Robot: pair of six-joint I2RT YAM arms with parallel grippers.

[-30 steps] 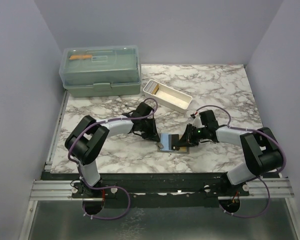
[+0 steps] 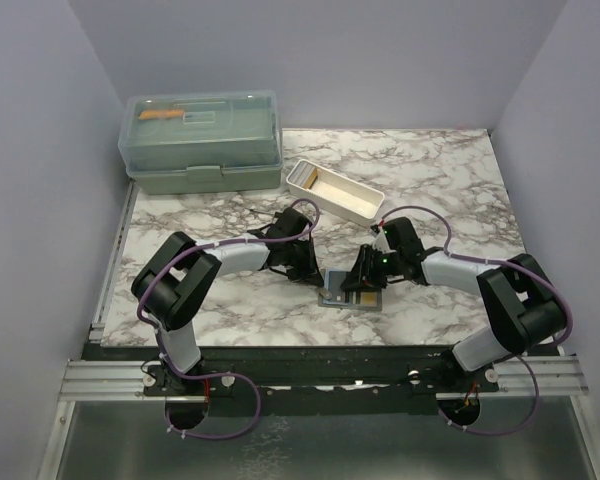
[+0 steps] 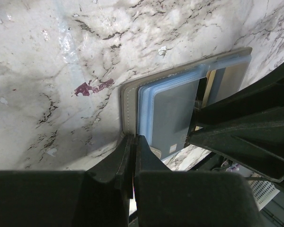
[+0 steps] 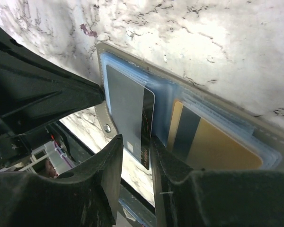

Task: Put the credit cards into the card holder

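The open card holder, beige with clear blue pockets, lies flat on the table. My left gripper is shut on its left edge. A grey card with a black stripe sits mostly inside the left pocket, its striped end showing at the pocket's inner side. My right gripper is open, with its fingertips at that striped end, one to each side in the right wrist view. Another card, gold with a dark stripe, rests in the right pocket. In the top view the right gripper's fingers partly hide the holder.
Behind the holder stands a white tray with a narrow compartment at its left end. A lidded green box occupies the back left. Bare marble table extends to the back right.
My right gripper has moved left over the holder, and the grey card has slid left, deeper into the left pocket. The left gripper and holder have shifted only slightly.
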